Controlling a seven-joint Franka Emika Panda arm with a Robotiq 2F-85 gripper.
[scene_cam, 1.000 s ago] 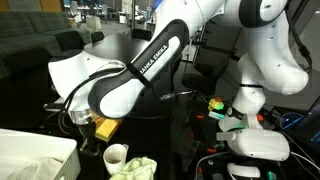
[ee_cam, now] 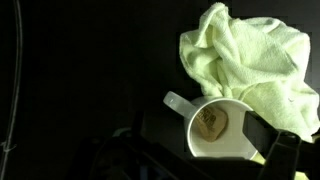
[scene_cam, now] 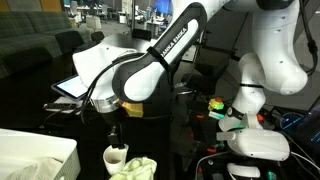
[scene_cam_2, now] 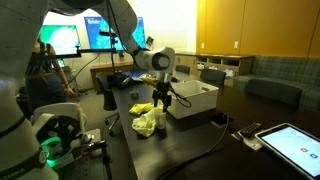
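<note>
A white mug stands upright on the dark table, with a pale yellow cloth beside it. In the wrist view the mug shows from above; its handle points to the upper left and something brown lies inside. The cloth is crumpled close against the mug's upper right side. Above the mug hangs my gripper, open, its dark fingers spread to either side of the mug in the wrist view. Nothing is held between them.
A white box stands beside the mug, on the left in exterior view 1. A tablet and a dark cable lie on the table. Bare dark tabletop fills the wrist view's left side.
In exterior view 1 my gripper has moved right, from beside the white box to over the mug. The mug and cloth have stayed in place.
</note>
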